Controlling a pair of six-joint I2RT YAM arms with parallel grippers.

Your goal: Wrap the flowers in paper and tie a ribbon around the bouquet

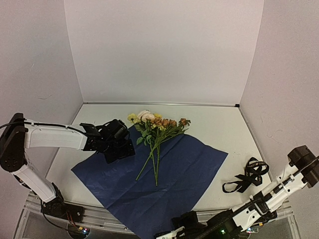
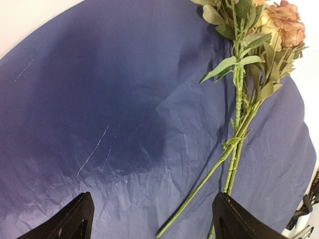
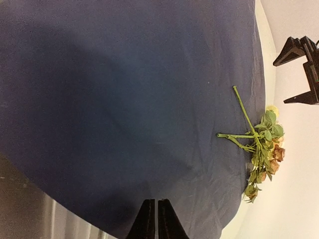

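Observation:
The bouquet of fake flowers (image 1: 158,130) lies on a dark blue wrapping sheet (image 1: 129,199), cream, yellow and orange heads at the back, green stems crossing toward the front. In the left wrist view, the stems (image 2: 236,134) run right of centre. My left gripper (image 1: 133,150) is over the sheet's left part, left of the stems; its fingers (image 2: 72,219) stand wide apart, empty. My right gripper is at the sheet's front corner, its fingers nearly together and nothing visible between them. Whether it touches the sheet cannot be told. A black ribbon (image 1: 250,174) lies loosely looped at the right.
White table (image 1: 219,124) shows bare around the sheet, mostly at back and right. Walls close in the back and sides. A metal rail (image 1: 107,219) runs along the front edge, with the sheet's front corner hanging over it.

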